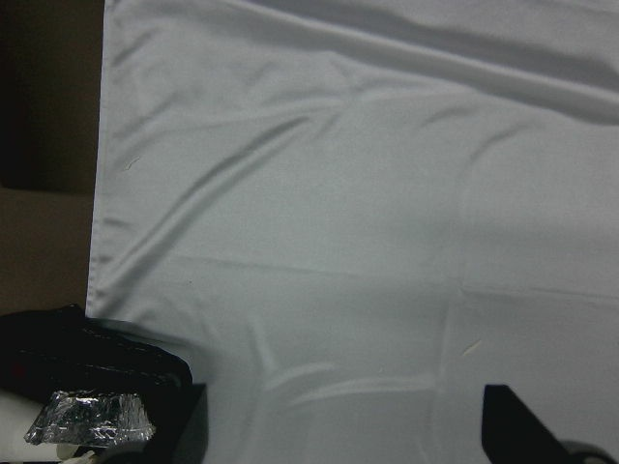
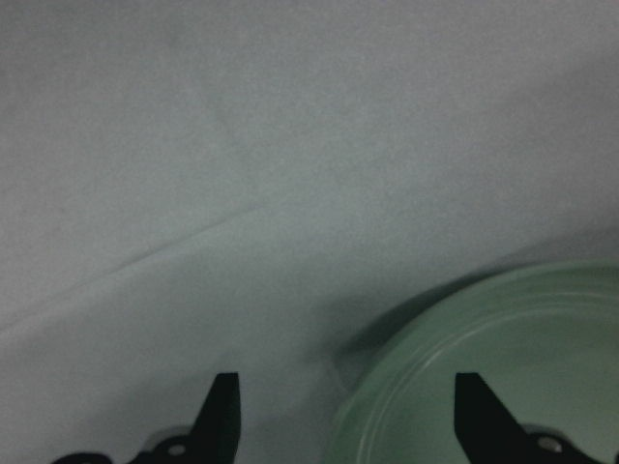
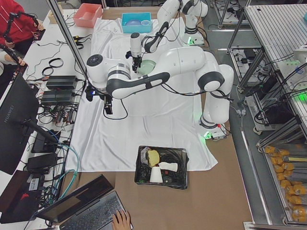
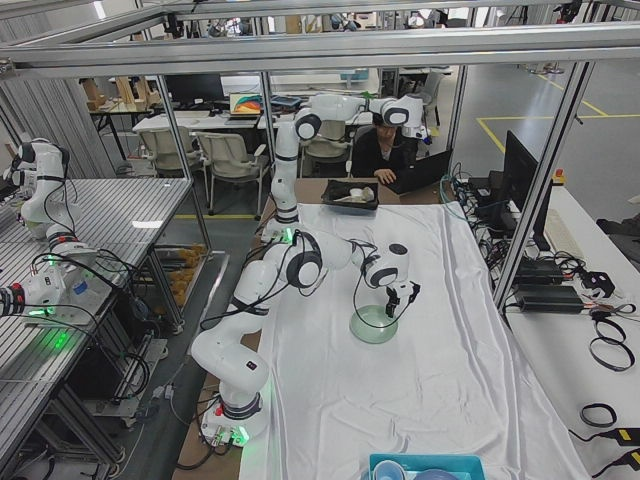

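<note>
A pale green plate (image 4: 373, 332) (image 2: 522, 377) lies on the white cloth. My right gripper (image 4: 398, 302) (image 3: 136, 63) is low over the plate's edge, open with nothing between its fingers; the plate's rim runs below the gap. My left gripper (image 3: 108, 106) hangs open and empty over the cloth, on the side of the plate toward the black bin (image 3: 180, 179), which holds a yellow piece (image 3: 153, 157), white pieces (image 3: 156, 175) and crumpled foil (image 1: 87, 420).
A blue tray (image 3: 126, 29) with dishes stands at the cloth's far end in the camera left view, a pink bin (image 3: 88, 14) beside it. Cables and electronics crowd the side table. A laptop (image 3: 96, 213) with a hand on it is near the black bin. The cloth between the plate and the black bin is clear.
</note>
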